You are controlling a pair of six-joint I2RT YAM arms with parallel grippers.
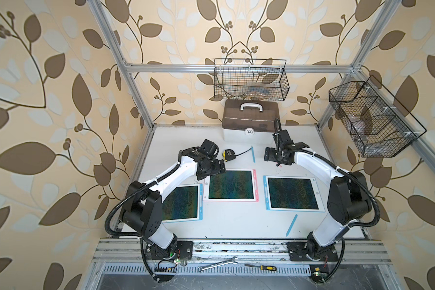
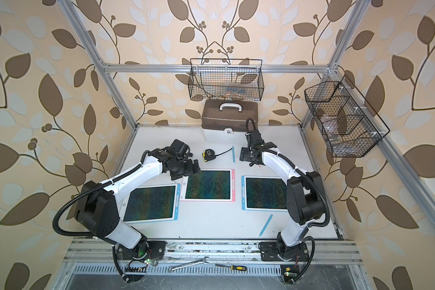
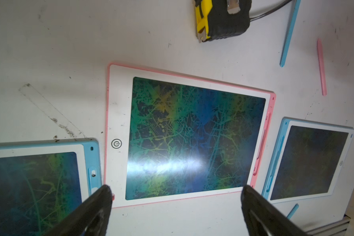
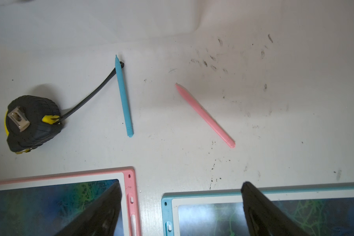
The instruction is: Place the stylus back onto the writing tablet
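Observation:
My left gripper [image 1: 217, 165] hovers open over the top of the pink-framed tablet [image 3: 200, 141], empty. My right gripper [image 1: 270, 153] is open and empty above a pink stylus [image 4: 204, 114], which lies at the back right of the table. A blue stylus [image 4: 123, 95] lies just left of the pink one. A second blue stylus [image 1: 292, 224] lies at the front. Blue-framed tablets stand left [image 2: 149, 202] and right [image 2: 265, 192] of the pink one, each lying flat.
A tape measure [image 4: 33, 123] with a black cord lies behind the middle tablet. A brown-lidded box [image 1: 250, 116] stands at the back, wire baskets [image 1: 251, 79] hang above and right. The table front between tablets and rail is mostly clear.

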